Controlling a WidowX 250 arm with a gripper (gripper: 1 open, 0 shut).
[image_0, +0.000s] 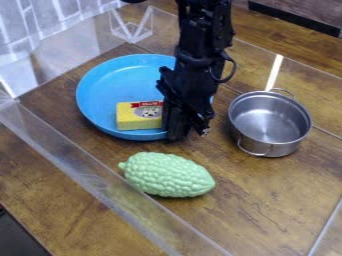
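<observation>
My gripper (182, 112) is low over the right part of the blue plate (100, 85), beside a yellow box (136, 114) with a red label that lies in it. Whether the fingers touch the box or how far they are apart is hard to tell in the dark shape. A green bumpy vegetable (167, 175) lies on the wooden table in front of the plate.
A steel pot (267, 130) with a handle stands right of the plate. Clear plastic walls run along the left and front. Bare wood (267, 200) lies at the front right.
</observation>
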